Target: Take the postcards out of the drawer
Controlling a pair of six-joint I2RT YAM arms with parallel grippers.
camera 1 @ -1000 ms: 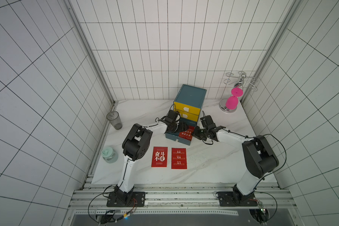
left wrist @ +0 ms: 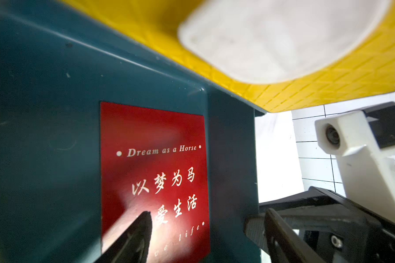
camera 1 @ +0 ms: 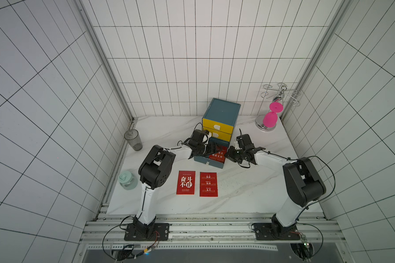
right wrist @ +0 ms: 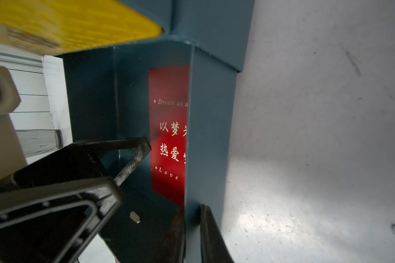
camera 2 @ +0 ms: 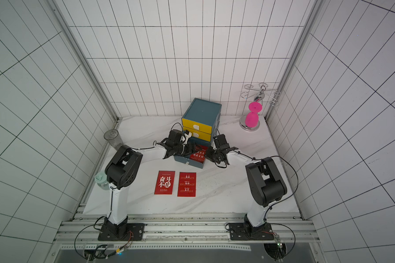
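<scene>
A red postcard [left wrist: 162, 135] with white lettering lies flat in the pulled-out bottom drawer [camera 1: 208, 163], against its right side wall. My left gripper reaches into the drawer above this card; its fingers are apart with nothing between them. On the drawer's right wall [right wrist: 208, 127], my right gripper is shut, one finger inside the drawer and one outside. Two more red postcards lie flat on the table in front: one with large characters [camera 1: 186, 182], the other with several printed lines [camera 1: 208, 184].
Over the drawer stands the blue cabinet [camera 1: 222, 111] with yellow drawer fronts, close above my left gripper. A glass [camera 1: 133, 139] and a jar with a mint lid [camera 1: 127, 179] stand left; a metal stand [camera 1: 266, 122] stands back right. The front right table is clear.
The drawer has shifted slightly to the right along with my right gripper. My left gripper has drawn back slightly to the left and toward the front. The cards on the table stay put.
</scene>
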